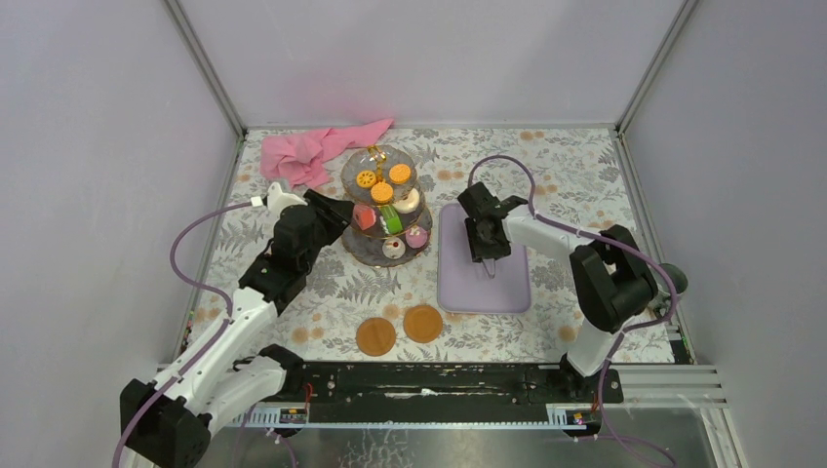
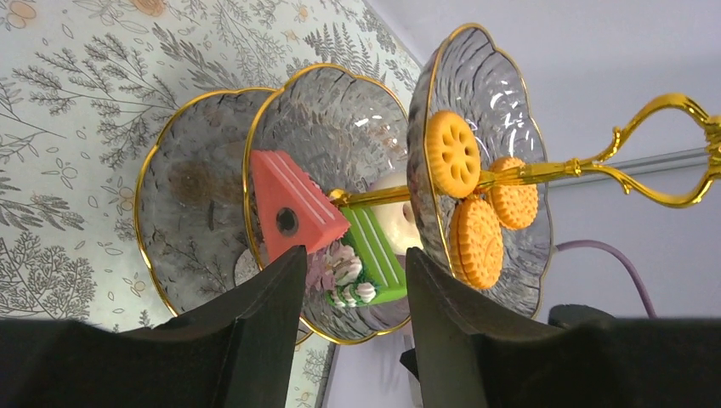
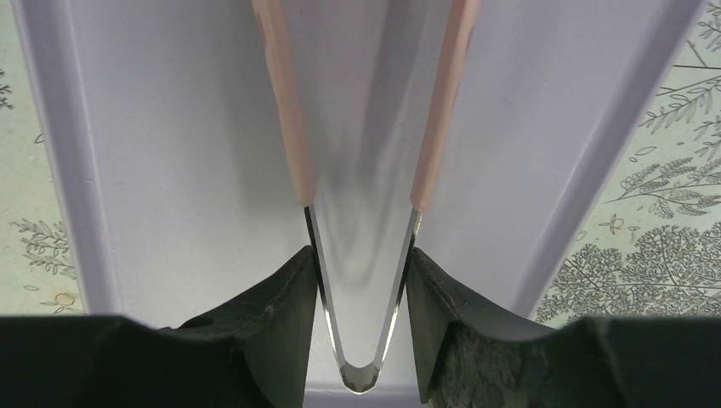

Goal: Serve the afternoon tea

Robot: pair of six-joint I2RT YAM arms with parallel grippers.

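Note:
My left gripper (image 1: 341, 216) stands open at the left side of the three-tier stand (image 1: 356, 244). In the left wrist view its fingertips (image 2: 349, 280) face the middle tier's red wedge (image 2: 298, 204) and green piece (image 2: 383, 251), with nothing held. Orange biscuits (image 2: 476, 242) sit on the top tier; pale and pink cakes (image 1: 417, 236) lie lower. My right gripper is shut on metal tongs (image 3: 361, 374) with pink tips, held over the lilac tray (image 3: 187, 212).
A pink cloth (image 1: 293, 151) lies at the back left. Two brown coasters (image 1: 375, 336) sit at the front. The table (image 1: 566, 156) is mostly clear at the back right.

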